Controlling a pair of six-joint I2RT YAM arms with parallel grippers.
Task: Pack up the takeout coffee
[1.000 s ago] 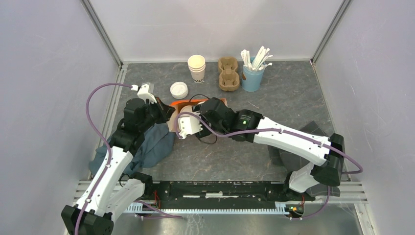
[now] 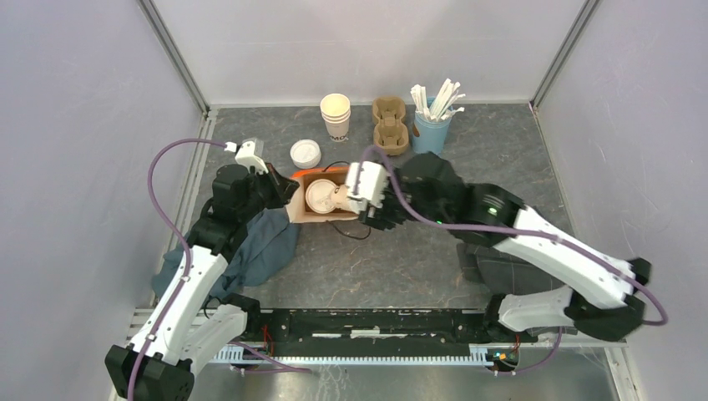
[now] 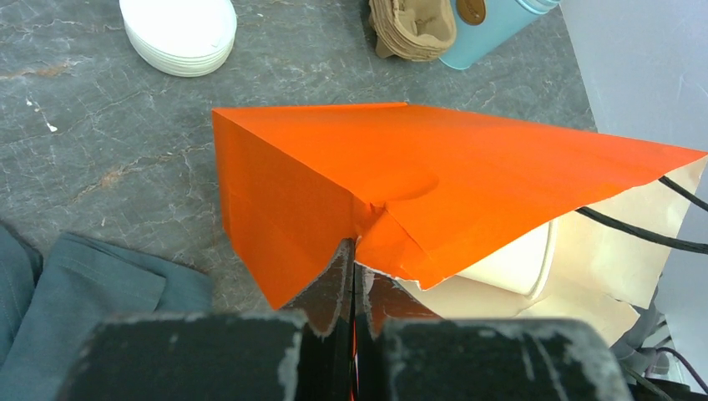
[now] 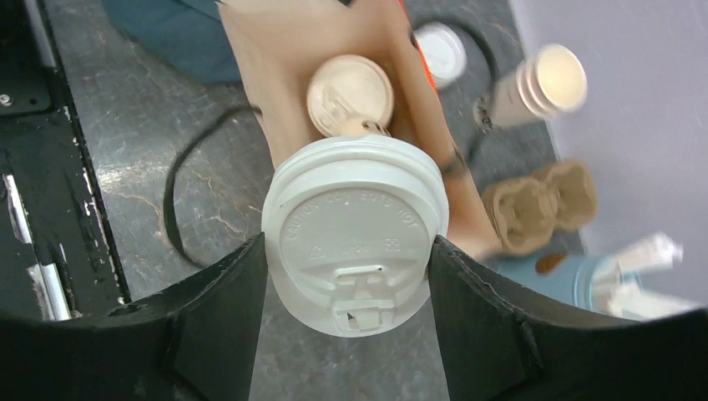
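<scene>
An orange paper bag (image 3: 467, 159) with a tan inside stands open. At its left corner my left gripper is shut, the thin paper edge pinched between its fingertips. Inside the bag, a cup with a round pale lid (image 4: 351, 88) shows in the right wrist view. My right gripper is shut around a loose white cup (image 4: 355, 225) lid; its top faces the camera. In the top view this gripper hangs over the bag's right side, blurred by motion.
Behind the bag sit a stack of white lids (image 2: 305, 153), stacked paper cups (image 2: 336, 117), brown cup carriers (image 2: 390, 125) and a blue bucket (image 2: 430, 134) of wrapped straws. A blue cloth (image 2: 271, 246) lies at the left. Front right of the bag, a dark grey item lies on the table, partly under my right arm.
My right arm rose and moved right, uncovering the lidded cup inside the bag. The left arm has stayed in place at the bag's corner.
</scene>
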